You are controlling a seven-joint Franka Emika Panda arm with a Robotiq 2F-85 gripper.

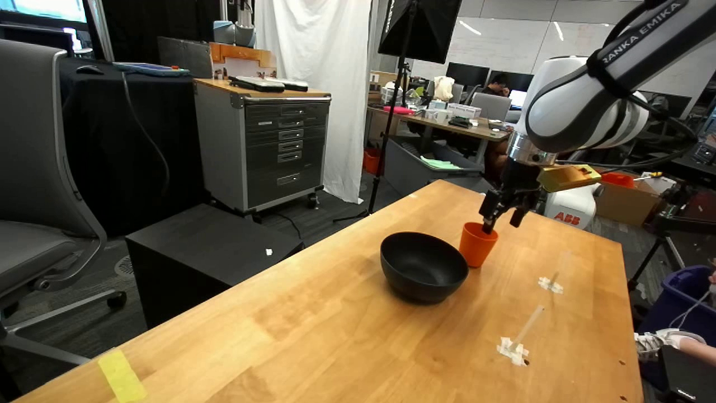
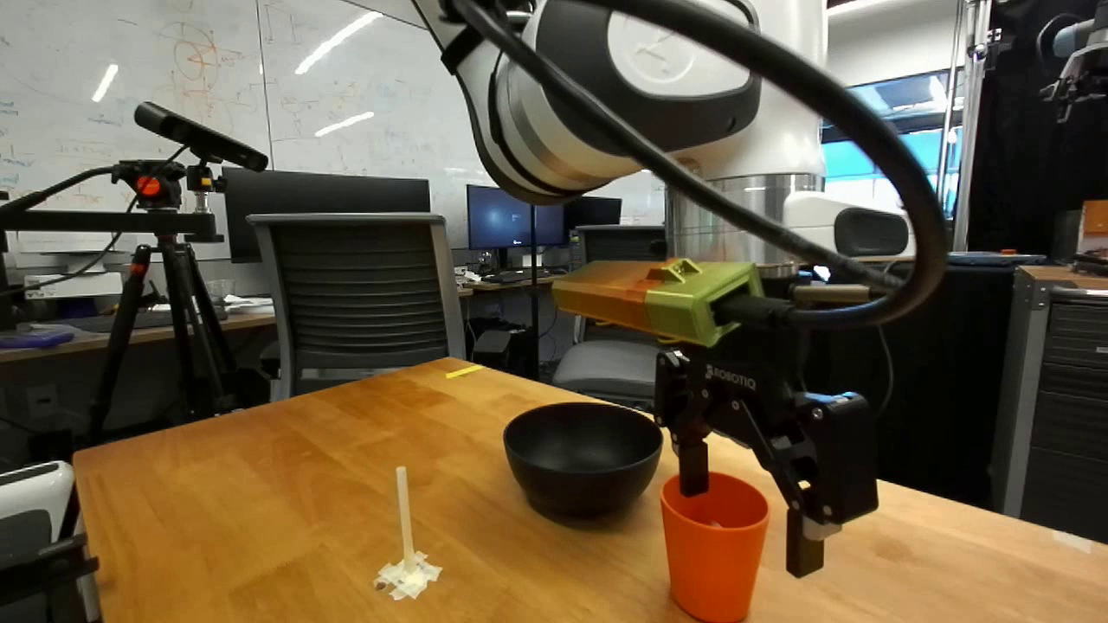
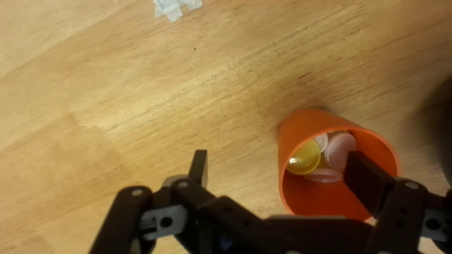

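Observation:
An orange cup (image 1: 476,245) stands upright on the wooden table, close beside a black bowl (image 1: 424,272). Several translucent discs, one yellow (image 3: 305,158) and others pinkish (image 3: 340,151), lie inside the cup, as the wrist view shows. My gripper (image 2: 750,509) is open over the cup with its fingers pointing down. One finger (image 2: 692,469) is at the cup's mouth, overlapping the opening; how deep it reaches is hard to tell. The other finger (image 2: 804,547) is outside the cup, on the side away from the bowl. Nothing is gripped.
Two thin pale sticks, a nearer one (image 1: 527,325) and a farther one (image 1: 560,265), stand on the table, fixed with white tape. Yellow tape (image 1: 122,376) marks the table's far end from the arm. The stretch between bowl and yellow tape is bare.

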